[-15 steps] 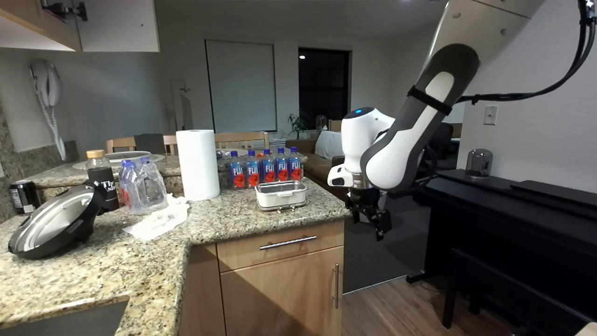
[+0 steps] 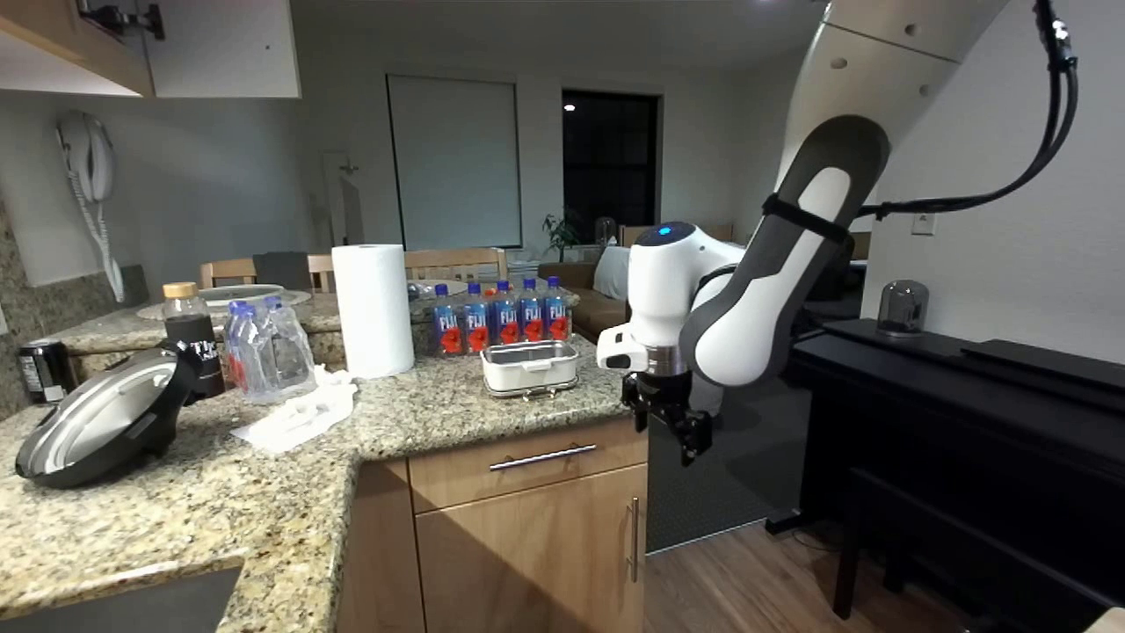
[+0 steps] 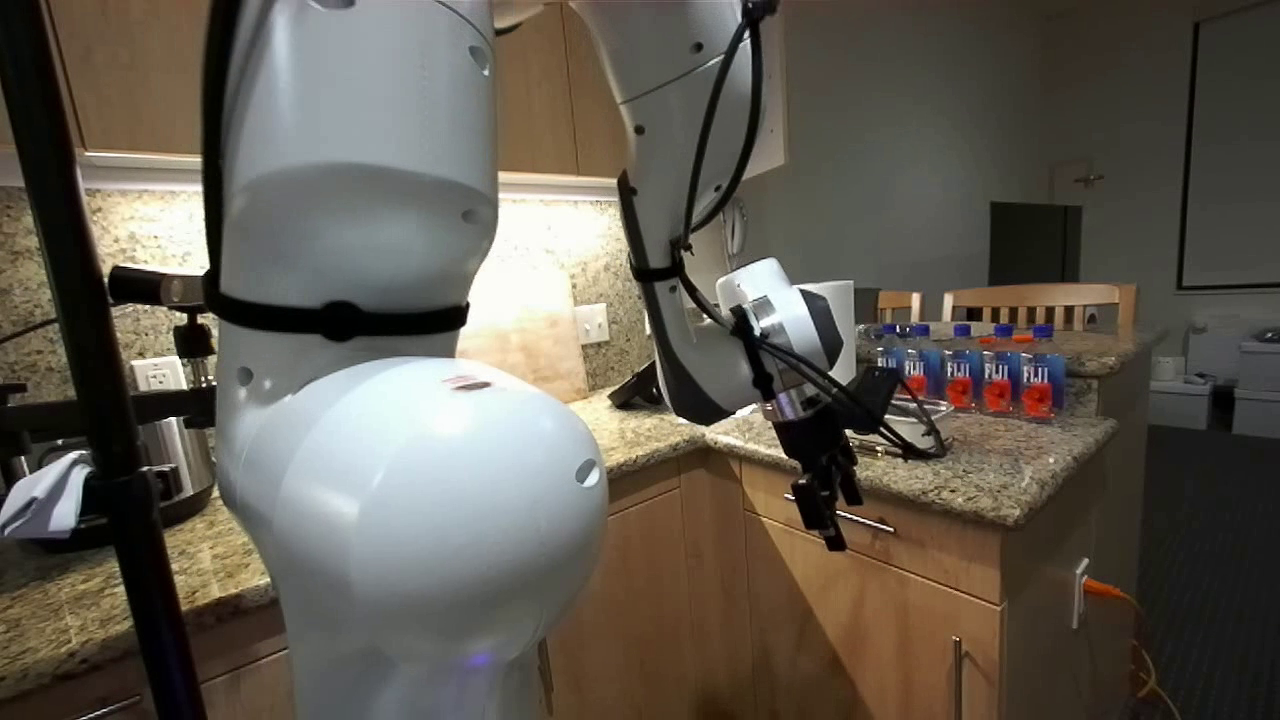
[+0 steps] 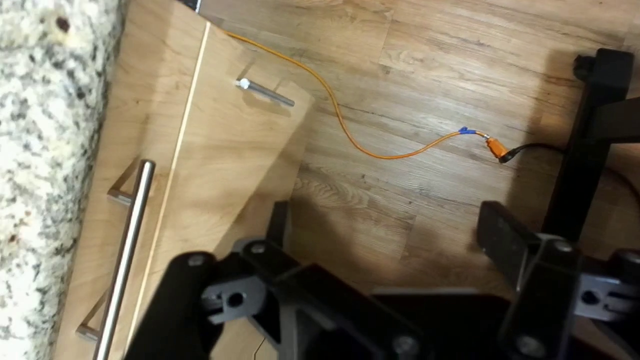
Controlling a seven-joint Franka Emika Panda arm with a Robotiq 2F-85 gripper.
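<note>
My gripper is open and empty, with bare wooden floor visible between its spread fingers in the wrist view. In exterior view 1 the gripper (image 2: 664,431) hangs off the right end of the counter, pointing down in front of the cabinet's edge. A drawer with a long metal handle (image 2: 543,457) sits under the countertop, left of the gripper. Below it is a cabinet door with an upright handle (image 2: 634,539). Both the drawer and the door are closed. In the wrist view the drawer handle (image 4: 125,258) and the door handle (image 4: 265,93) lie left of the fingers.
On the granite counter (image 2: 443,417) stand a white lidded-style container (image 2: 530,369), several Fiji bottles (image 2: 507,318) and a paper towel roll (image 2: 374,311). A black piano (image 2: 981,401) is at the right. An orange cord (image 4: 336,105) crosses the floor.
The gripper has moved left and lower, closer to the counter's end. Objects on the counter have stayed where they were.
</note>
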